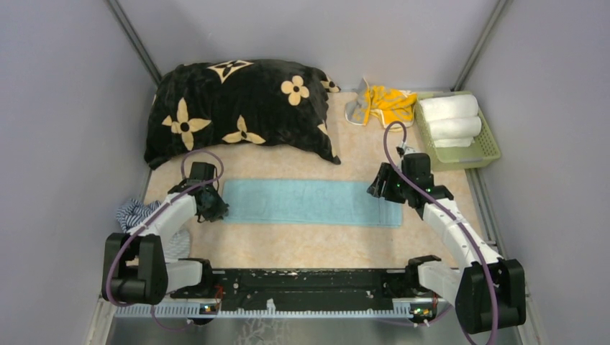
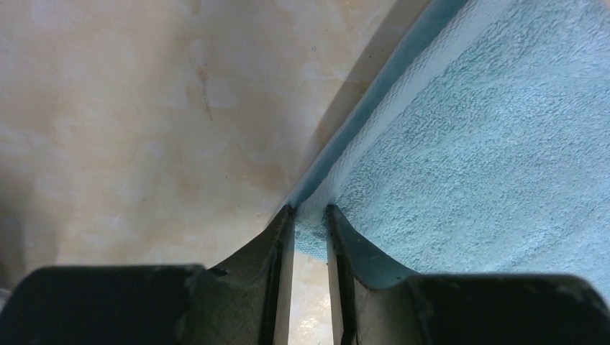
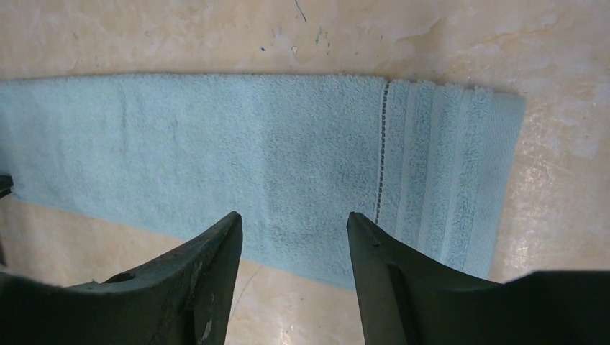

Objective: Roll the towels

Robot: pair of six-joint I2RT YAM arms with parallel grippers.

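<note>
A light blue towel (image 1: 302,201) lies flat in a long strip across the table, with banded hems at its right end. My left gripper is down at the towel's left corner, its fingertips partly open around the banded edge, which is bunched between them. My right gripper (image 1: 378,183) hangs open above the right part of the towel, nothing between its fingers.
A black floral pillow (image 1: 223,108) fills the back left. A yellow towel (image 1: 392,104) and a green basket (image 1: 489,144) with white rolled towels (image 1: 449,108) stand back right. A striped cloth (image 1: 137,215) lies far left. The table front is clear.
</note>
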